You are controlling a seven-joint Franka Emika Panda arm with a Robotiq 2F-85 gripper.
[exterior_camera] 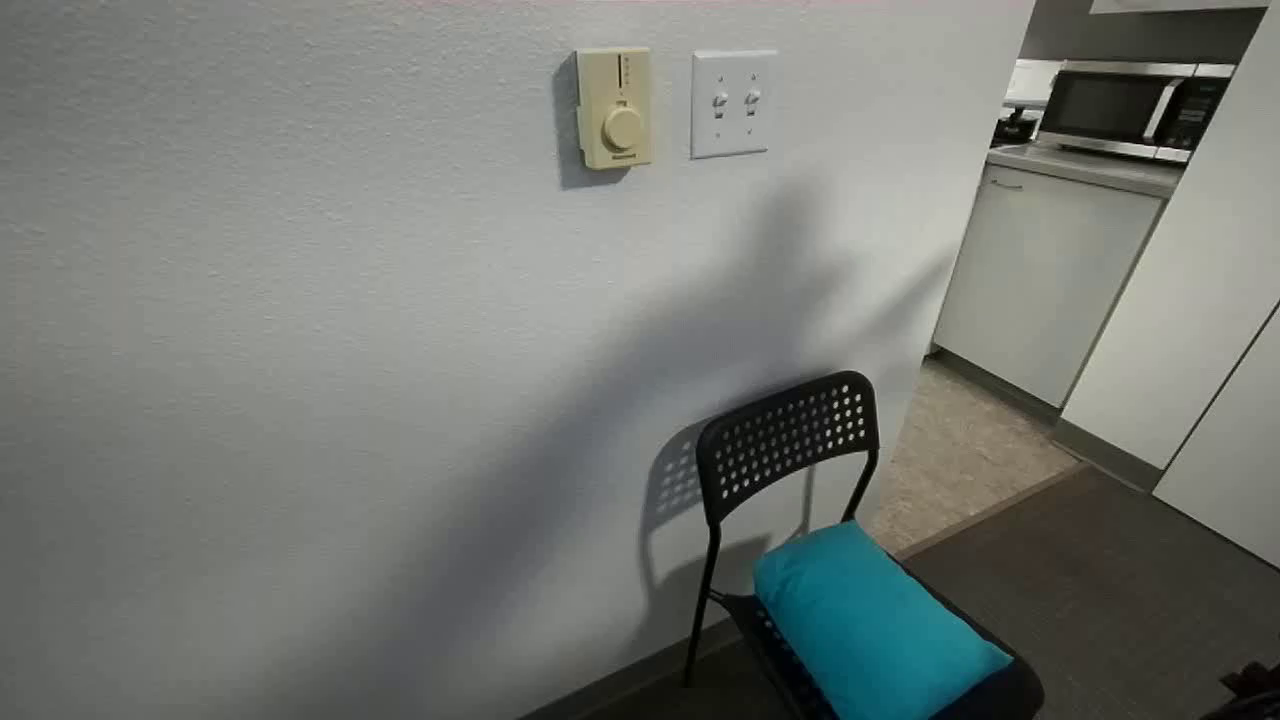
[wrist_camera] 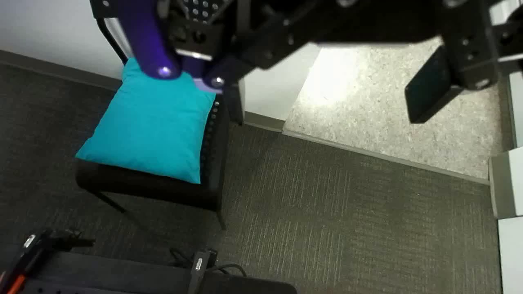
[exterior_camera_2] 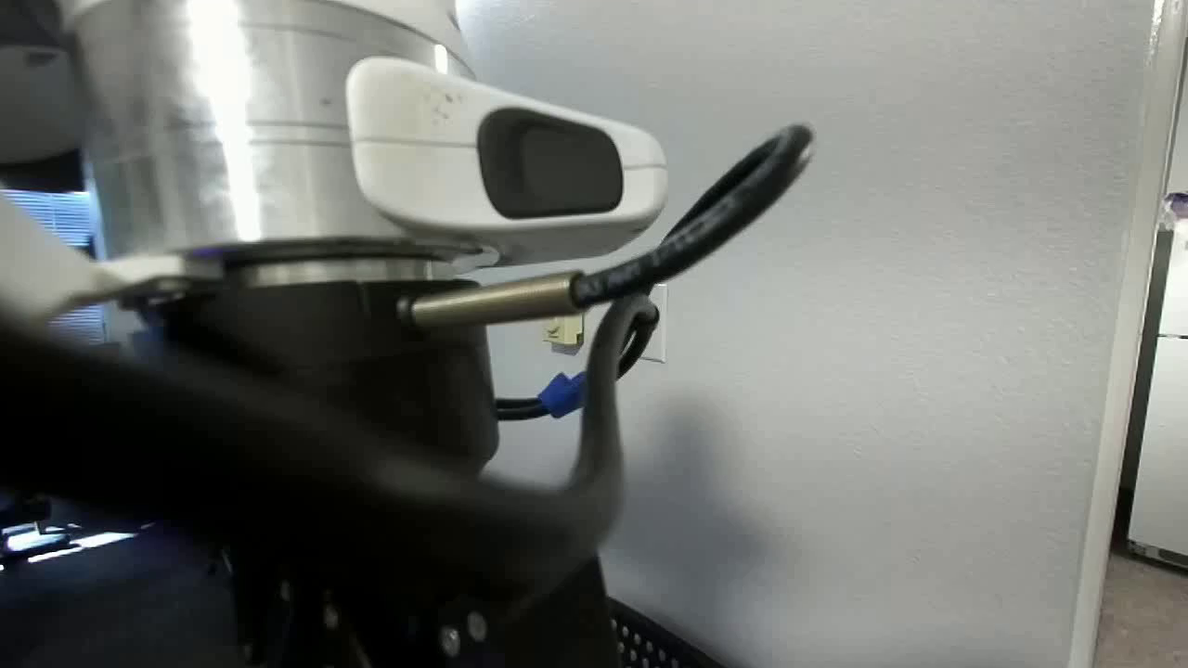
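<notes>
In the wrist view my gripper is open, its two dark fingers wide apart with only floor and part of the white wall visible between them. A teal cushion (wrist_camera: 155, 122) rests on the seat of a black chair (wrist_camera: 147, 185) below and left of the gripper. The same cushion (exterior_camera: 870, 618) and the chair's perforated back (exterior_camera: 788, 442) show in exterior view 1, close to the wall. Exterior view 2 is filled at left by my arm's wrist (exterior_camera_2: 267, 145) and its cables; the fingertips cannot be made out there.
A beige thermostat (exterior_camera: 613, 108) and a white double switch plate (exterior_camera: 733, 103) are mounted on the wall (exterior_camera: 300, 300) above the chair. A microwave (exterior_camera: 1128, 108) stands on a counter at the back right. Carpet (wrist_camera: 353, 225) right of the chair is clear.
</notes>
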